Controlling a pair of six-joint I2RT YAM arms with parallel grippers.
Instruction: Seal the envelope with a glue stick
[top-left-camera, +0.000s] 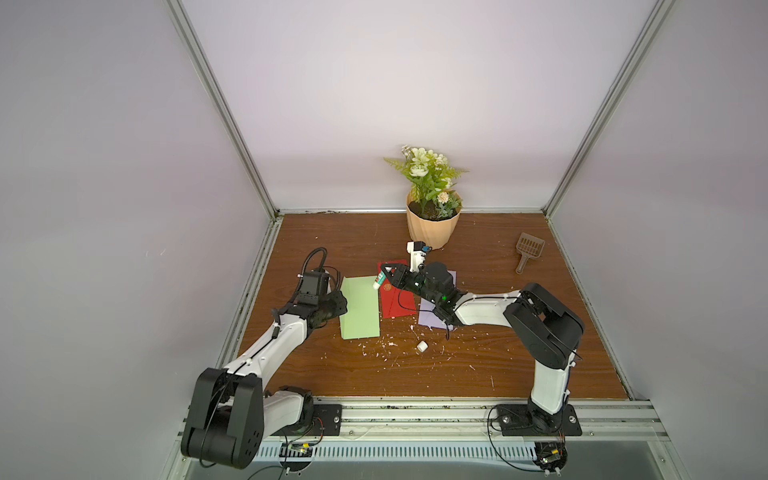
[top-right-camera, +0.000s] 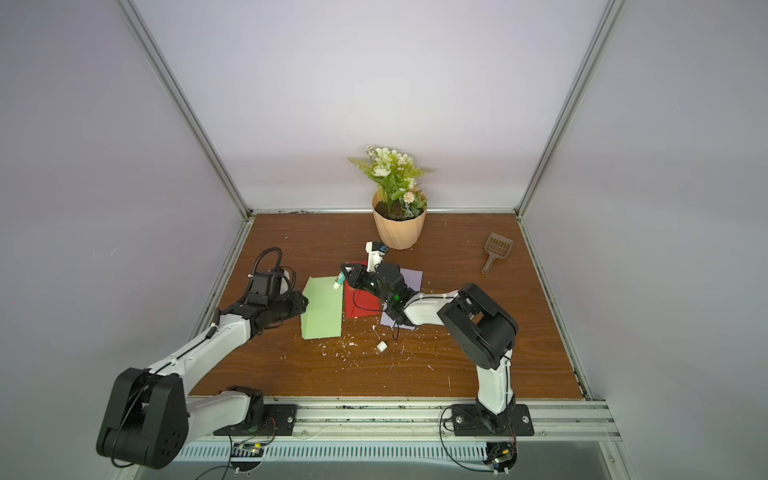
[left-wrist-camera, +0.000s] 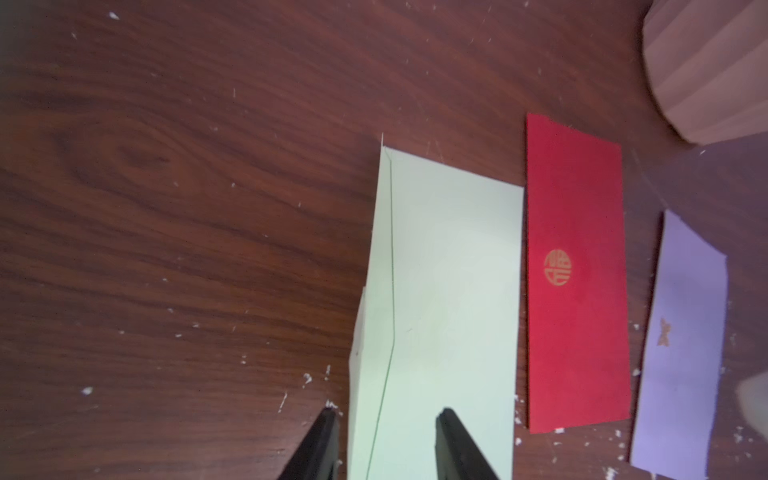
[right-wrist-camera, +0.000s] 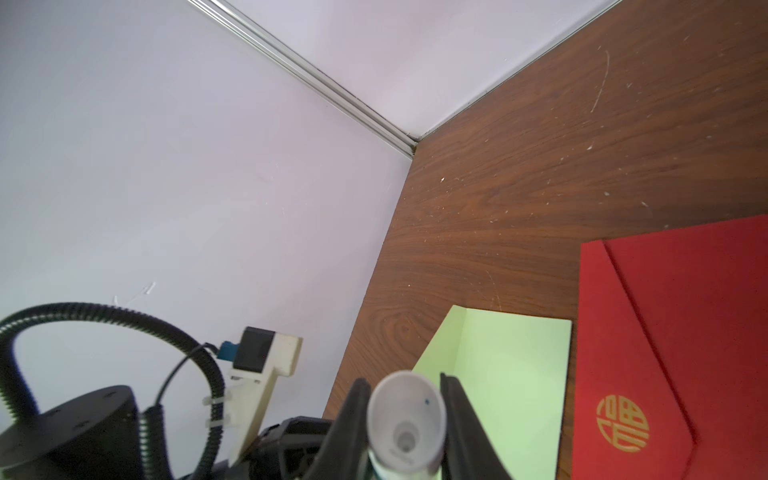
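Note:
A light green envelope (left-wrist-camera: 448, 304) lies flat, its long flap along the left side slightly raised. My left gripper is open over that flap side, nothing between its fingers. My right gripper is shut on the glue stick (top-left-camera: 378, 280), a white-and-teal tube held tilted above the green and red envelopes, its round end toward the wrist camera. A small white cap (top-left-camera: 422, 345) lies on the table in front of the envelopes.
A red envelope (left-wrist-camera: 576, 336) and a lilac envelope (left-wrist-camera: 684, 312) lie to the right. A potted plant (top-left-camera: 432, 228) stands behind; a slotted scoop (top-left-camera: 529, 246) lies back right. White scraps are scattered in front.

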